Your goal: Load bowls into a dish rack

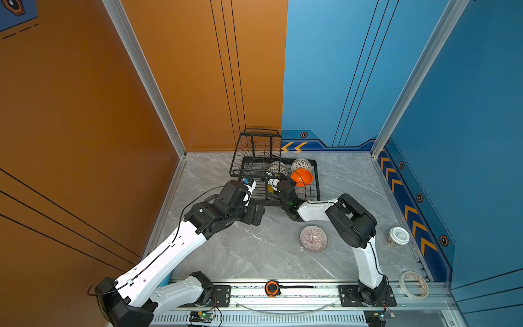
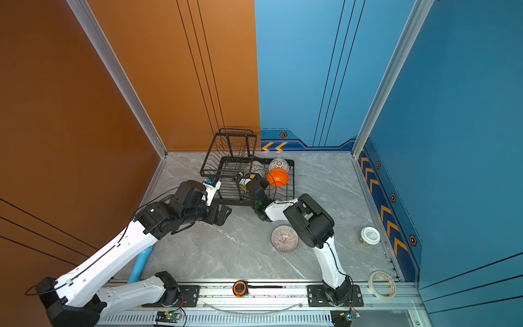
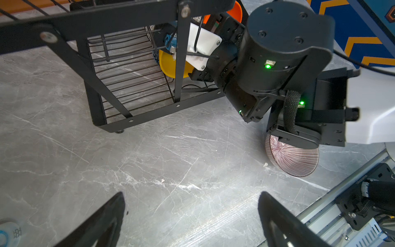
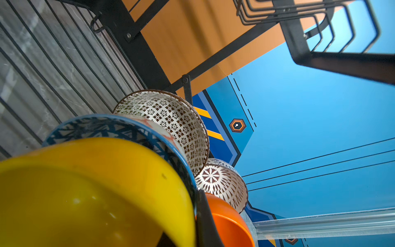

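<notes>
The black dish rack [image 1: 317,185] stands at the back of the table. In the right wrist view, a yellow bowl [image 4: 102,173] fills the lower left, tilted on its side. My right gripper is shut on its rim, with a dark finger [image 4: 207,224] outside the wall; the other finger is mostly hidden. Behind stand a blue-patterned bowl [image 4: 94,127], brown-patterned bowls [image 4: 168,111] [image 4: 218,181] and an orange bowl [image 4: 228,222]. A pink striped bowl [image 1: 313,238] sits on the table in front. My left gripper is open and empty, left of the pink bowl.
The rack's raised upper tier [image 1: 256,158] overhangs its left part, close to my right gripper. At the right stand a white-lidded cup [image 1: 399,236] and a tape roll [image 1: 414,284]. A tape measure [image 1: 271,288] lies on the front rail. The front middle table is clear except for the pink striped bowl.
</notes>
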